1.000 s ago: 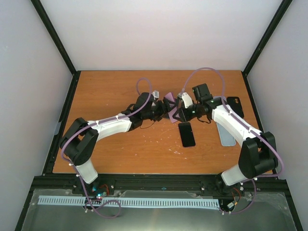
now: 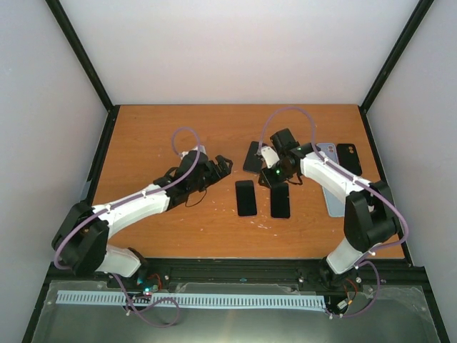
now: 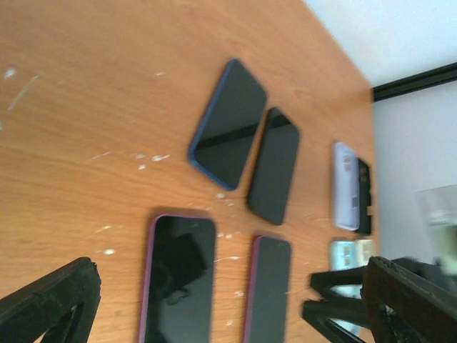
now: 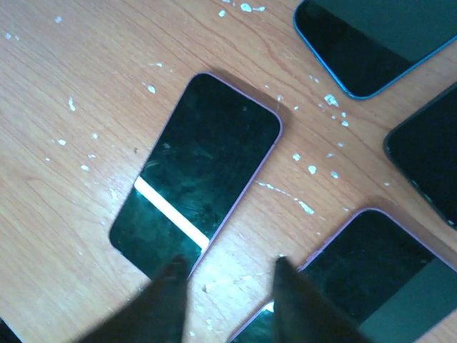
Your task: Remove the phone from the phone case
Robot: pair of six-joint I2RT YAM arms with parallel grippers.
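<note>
A black-screened phone with a purple-pink rim point(image 2: 245, 198) lies flat, screen up, on the table. A second one with a similar rim point(image 2: 280, 204) lies just to its right; I cannot tell whether either rim is a case. My left gripper point(image 2: 227, 165) is open and empty, above and left of them; its fingers point(image 3: 61, 300) are wide apart in the left wrist view. My right gripper point(image 2: 265, 179) hangs above the phones, fingers part open, with nothing seen held; its blurred fingers point(image 4: 171, 296) overlap the phones in the right wrist view.
Behind lie a blue-rimmed phone point(image 3: 228, 125) and a black phone point(image 3: 275, 168), partly covered by my right arm from above. Pale blue point(image 2: 333, 204) and black cases point(image 2: 348, 158) lie at the right. The table's left and front are clear.
Earlier a pink-backed piece was raised between both grippers. Now a purple-rimmed phone lies near the middle of the table. My left arm has drawn back left, and the right gripper has shifted slightly left.
</note>
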